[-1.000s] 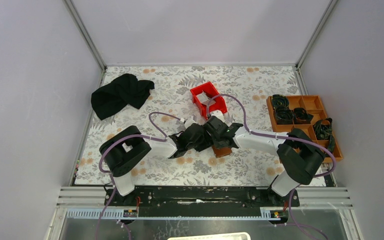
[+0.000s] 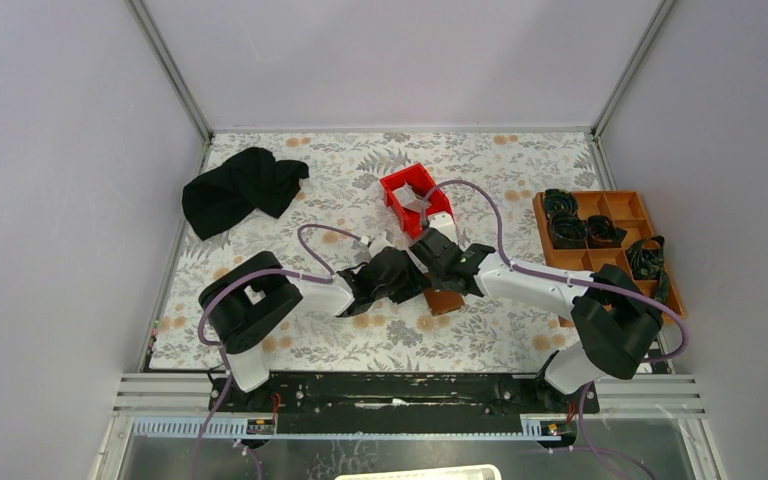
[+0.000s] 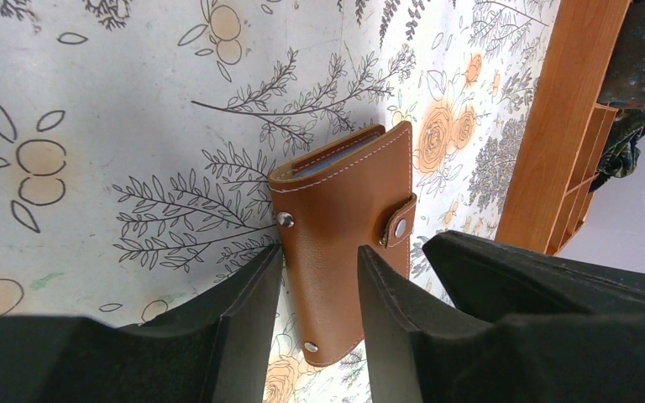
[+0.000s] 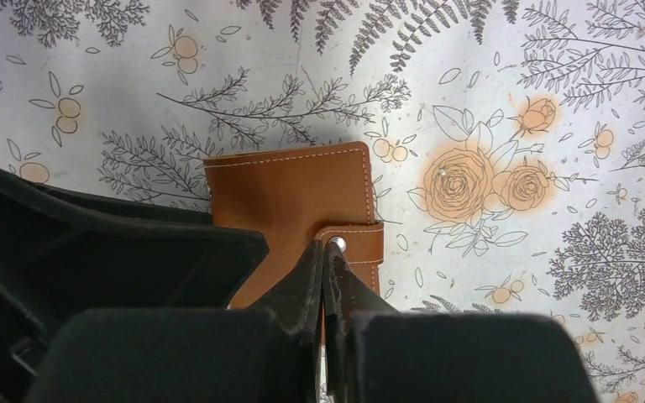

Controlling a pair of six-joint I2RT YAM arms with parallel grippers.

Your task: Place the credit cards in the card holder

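Observation:
The brown leather card holder (image 3: pixel 327 252) lies on the patterned table under both grippers, its snap strap at one side and a slot along one end visible in the left wrist view. My left gripper is part open, its fingertips at the holder, with no grip on it visible. My right gripper is shut over the holder near the strap, nothing seen between its fingers. In the top view, both grippers meet at the centre, largely covering the holder (image 2: pixel 445 303). A red bin (image 2: pixel 394 183) with pale items inside stands behind them.
A wooden compartment tray (image 2: pixel 620 205) with dark rolled items stands at the right. A black cloth (image 2: pixel 240 190) lies at the back left. The table is clear at the front left and at the back right.
My right arm has shifted slightly toward the right and front, its hose moving with it. Its gripper has just closed at the card holder's snap strap and missed it. The left arm looks unchanged in the top view.

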